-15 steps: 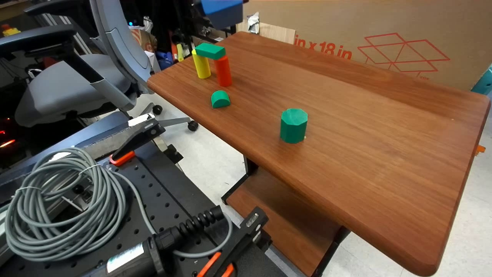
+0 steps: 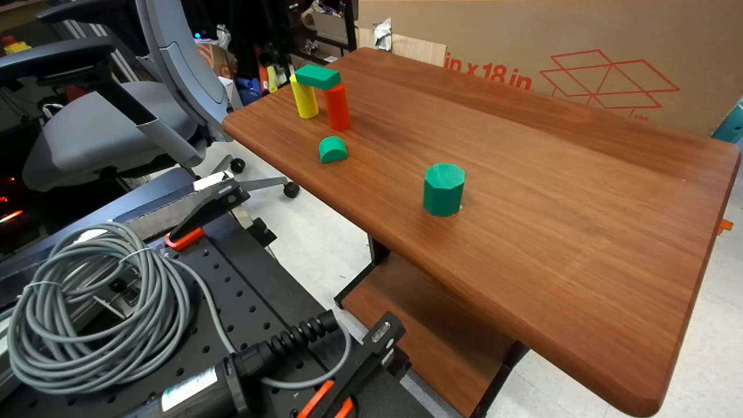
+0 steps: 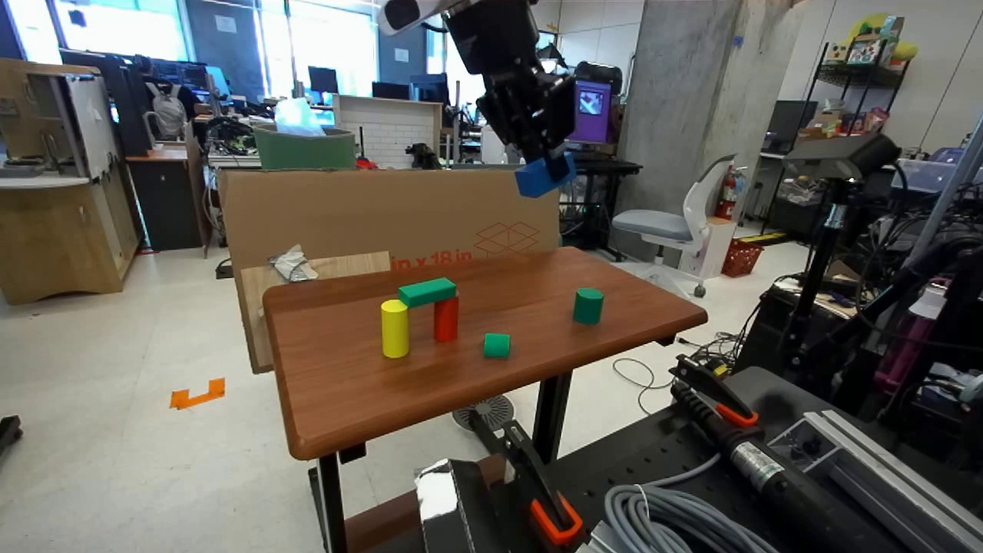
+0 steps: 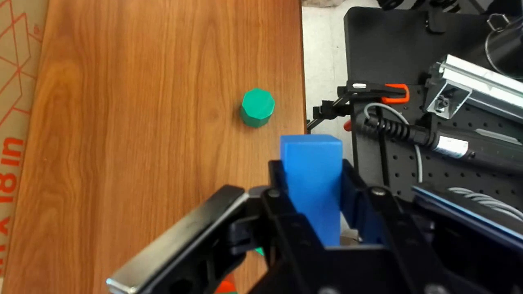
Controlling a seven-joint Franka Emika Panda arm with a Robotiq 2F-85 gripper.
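Observation:
A blue block [image 4: 312,181] is clasped between the two fingers of my gripper, held high above the table. In exterior view 2 the same blue block [image 3: 544,175] hangs beneath the arm, well clear of everything below. A green octagonal block [image 2: 443,189] stands alone on the wooden table. Toward the table's far left end, a green flat block [image 2: 317,76] bridges a yellow cylinder [image 2: 304,98] and a red cylinder [image 2: 337,108]. A small green half-round block [image 2: 332,149] lies in front of them. Exterior view 1 does not show the gripper.
The wooden table [image 2: 557,230] has wide bare space around the octagonal block and to its right. Cardboard [image 3: 387,212] stands along the back edge. A black bench with clamps, a cable coil [image 2: 104,306] and a tool lies beside the front edge.
The blocks on the table stay where they were.

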